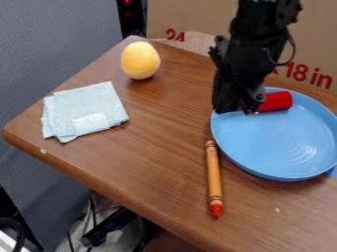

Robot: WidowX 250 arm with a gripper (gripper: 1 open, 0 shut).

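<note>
My black gripper (237,98) is at the upper right, over the left rim of a blue plate (274,148). A red cylinder (275,101) lies on the back of the plate, partly hidden behind the gripper. I cannot tell whether the fingers are open or shut, or whether anything is between them. An orange crayon (214,177) with a red tip lies on the wooden table left of the plate. A folded pale cloth (83,111) lies at the left, and a yellow rounded object (140,59) sits at the back.
A cardboard box (182,20) stands behind the table (132,172). The middle and front left of the wood are bare. The table's left edge drops to a grey area.
</note>
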